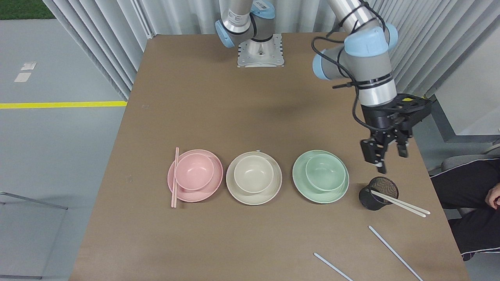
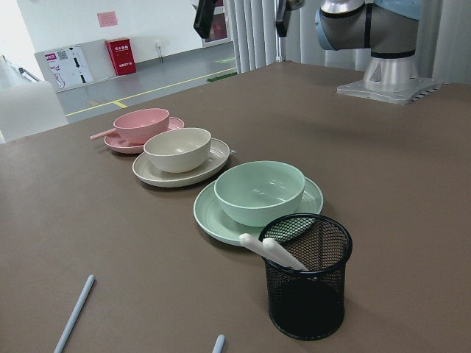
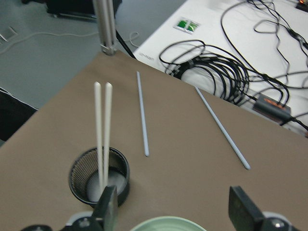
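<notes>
My gripper hangs open and empty above and behind the black mesh cup, which holds two white chopsticks leaning over its rim. In a row left of the cup stand a pink bowl on a pink plate with pink chopsticks across it, a cream bowl on its plate, and a green bowl on a green plate. The wrist view shows the two fingers apart, with the cup and chopsticks beyond them.
Two loose pale sticks lie near the front right. The table is clear behind the dishes. A seated person is at the right edge, and the arm's base stands at the back.
</notes>
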